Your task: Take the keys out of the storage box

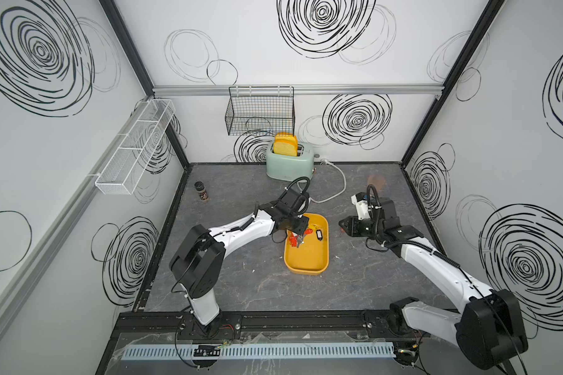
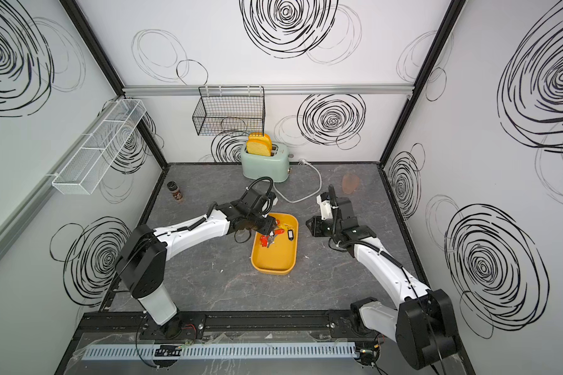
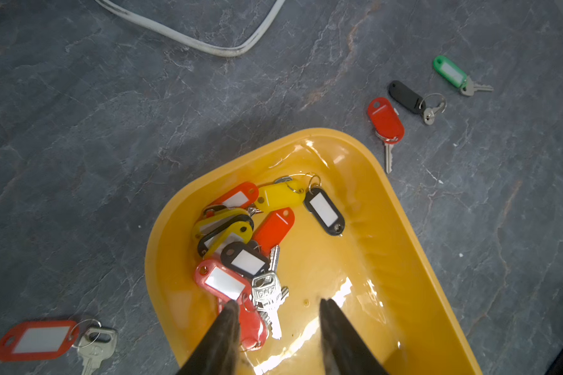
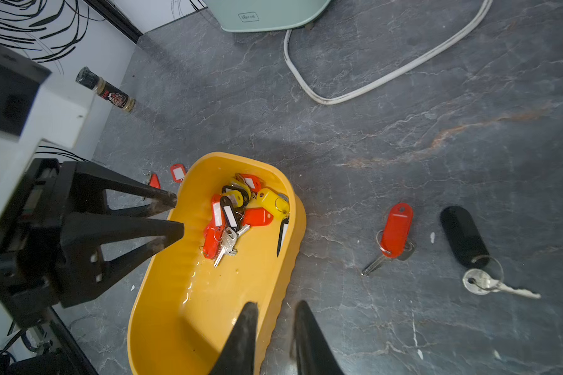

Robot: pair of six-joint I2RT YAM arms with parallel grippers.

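The yellow storage box (image 1: 307,261) lies mid-table. A pile of tagged keys sits at its back left: a red tag (image 3: 223,281), a black tag (image 3: 245,258), a yellow tag (image 3: 280,195) and others, with a metal key (image 3: 267,293) on top. A separate black tag (image 3: 325,211) rests near the back wall. Over the pile hangs my left gripper, part open, no key between its fingers. To the right of the box, my right gripper is part open and empty above the table.
Outside the box on the right lie a red-tagged key (image 4: 396,230), a black-tagged key (image 4: 464,240) and a green-tagged key (image 3: 450,72). Another red-tagged key (image 3: 37,340) lies to its left. A toaster (image 1: 290,163) with a white cable (image 1: 344,181) stands behind.
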